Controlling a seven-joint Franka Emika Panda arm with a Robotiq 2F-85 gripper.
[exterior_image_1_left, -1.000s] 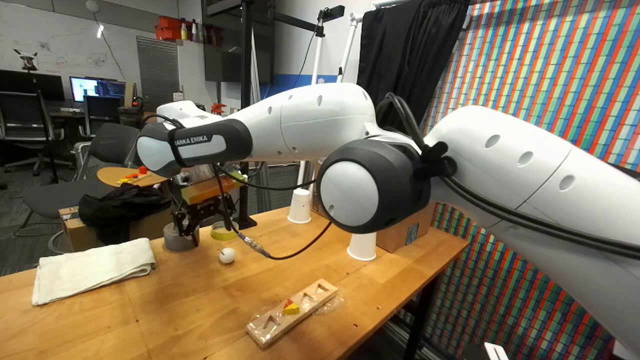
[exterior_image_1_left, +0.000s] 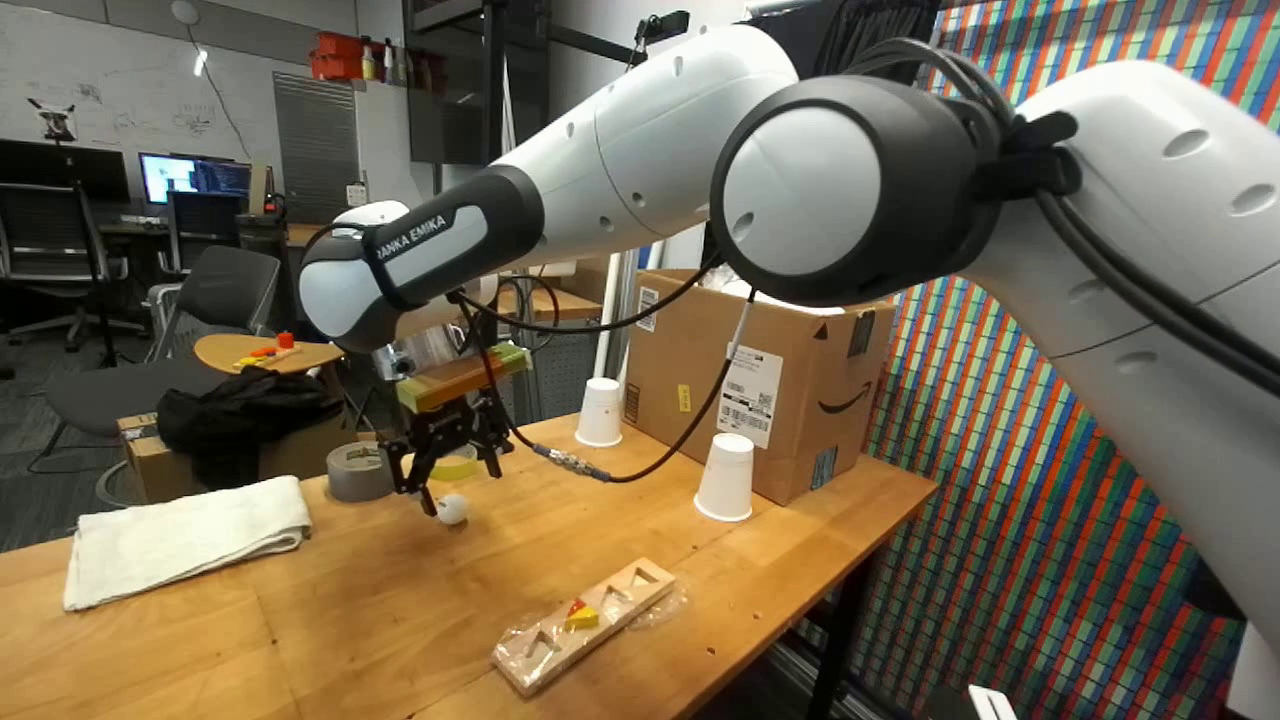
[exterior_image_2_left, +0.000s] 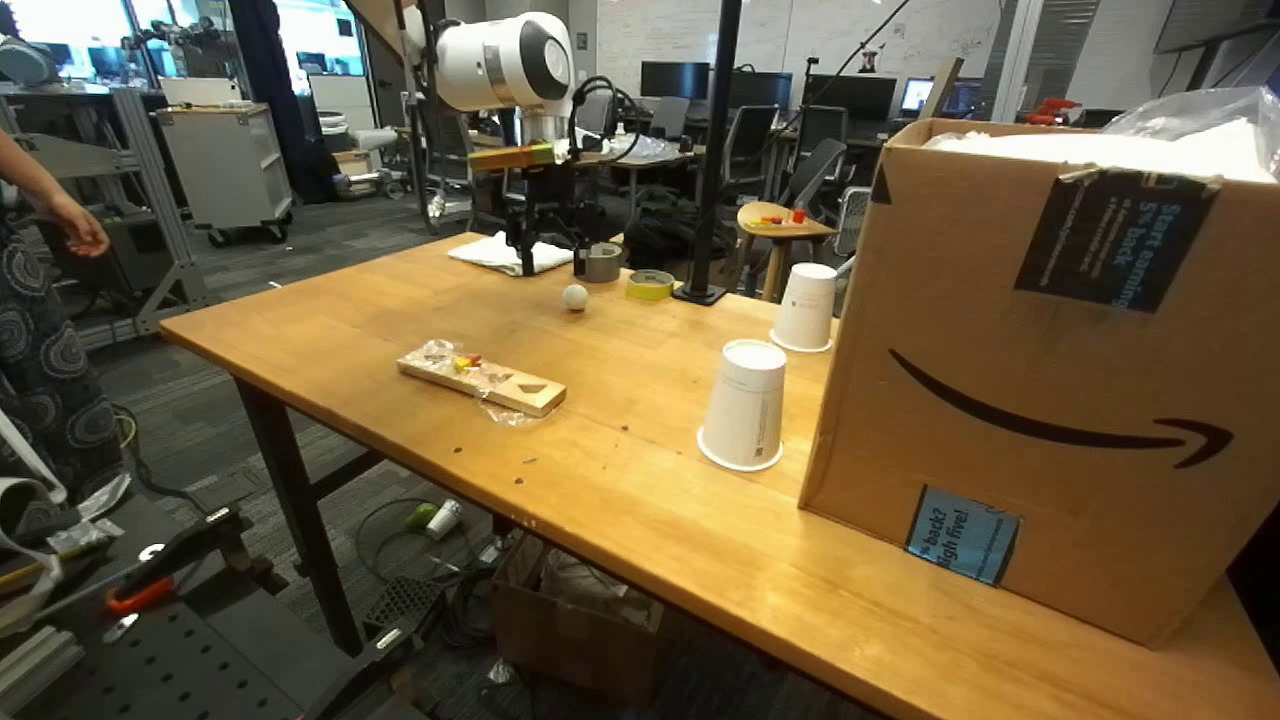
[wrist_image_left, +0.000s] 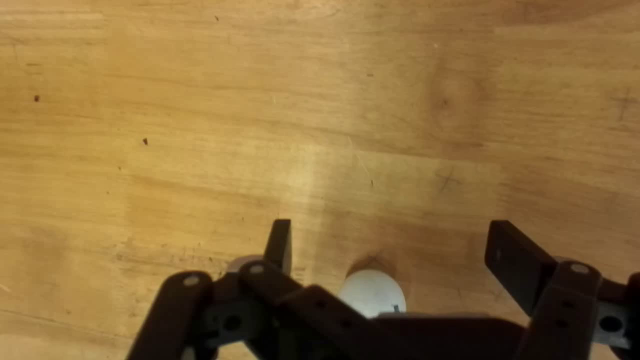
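Note:
My gripper (exterior_image_1_left: 461, 490) is open, its two fingers wide apart in the wrist view. A small white ball (exterior_image_1_left: 451, 509) rests on the wooden table close to the fingertips. In the wrist view the ball (wrist_image_left: 373, 293) shows low in the gap between the fingers, its lower part covered by the gripper's own links. Nothing is gripped. From the other side, the gripper (exterior_image_2_left: 554, 266) hangs behind and slightly left of the ball (exterior_image_2_left: 576, 296), and the fingertips look higher than the tabletop.
A wooden puzzle board (exterior_image_2_left: 480, 378) in clear wrap lies nearer the table's front. Grey tape (exterior_image_1_left: 359, 473), yellow tape (exterior_image_2_left: 650, 284) and a folded white cloth (exterior_image_1_left: 186, 538) lie around the gripper. Two upturned white cups (exterior_image_2_left: 743, 406) stand by a large cardboard box (exterior_image_2_left: 1020, 360).
In exterior view 1 my gripper has moved right, from over the grey tape to the ball. The arm's elbow has risen. The ball has stayed in place.

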